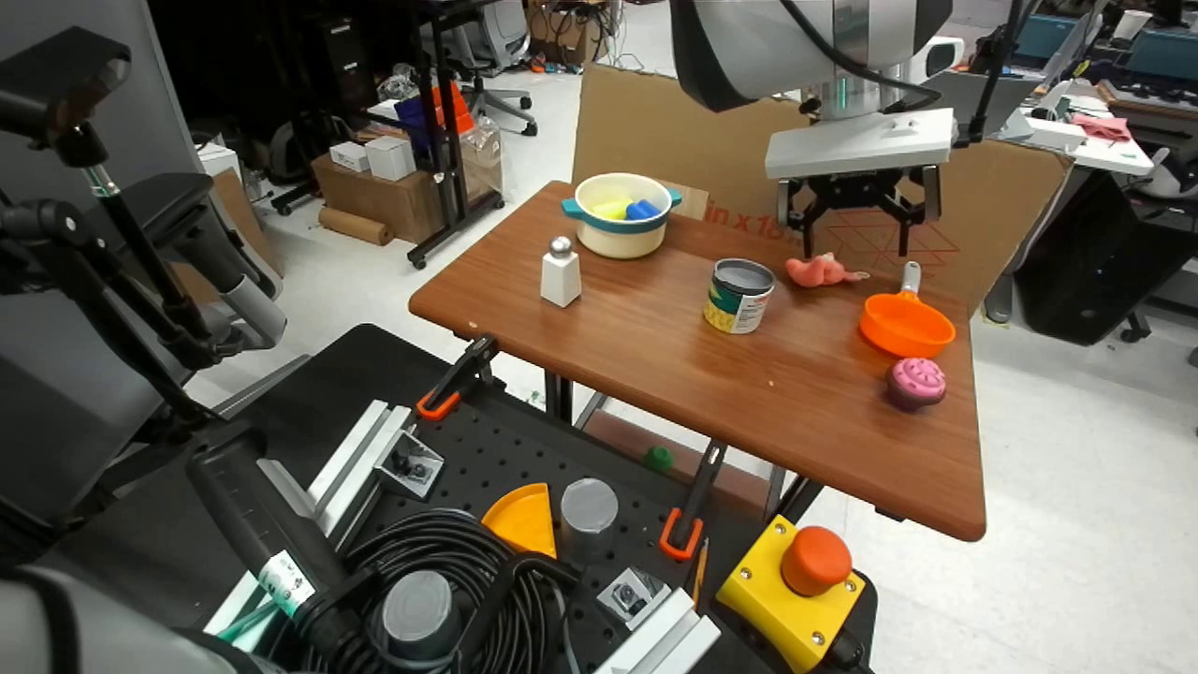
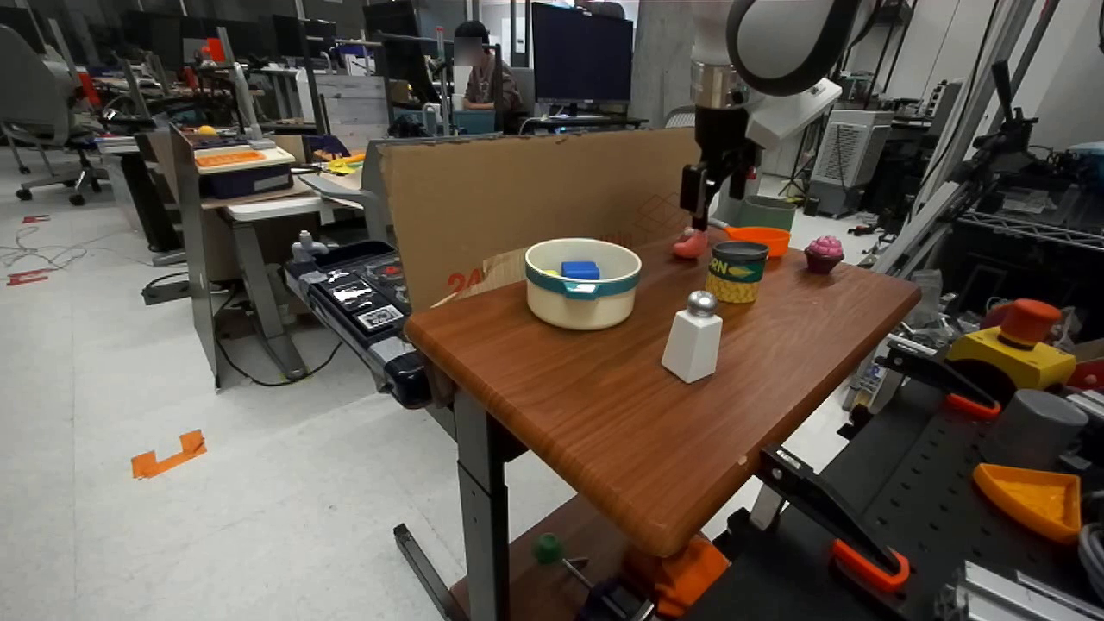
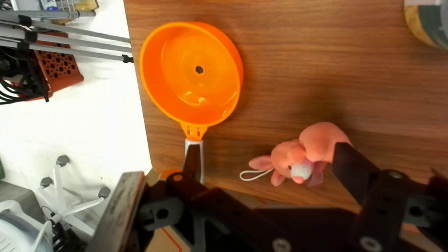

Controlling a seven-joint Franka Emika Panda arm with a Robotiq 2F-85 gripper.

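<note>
My gripper is open above the back right of the table, its fingers wide apart and nothing held. Below it lies a pink plush toy; in the wrist view the toy shows between the two fingertips, nearer the right one. An orange pan rests to the right, and its pale handle is partly hidden behind the left finger. The corn can stands left of the toy. A cream pot holds a blue piece and something yellow.
A white shaker stands near the pot, and a pink-topped cupcake sits by the right edge. Cardboard walls the back of the table. The front middle of the tabletop is bare.
</note>
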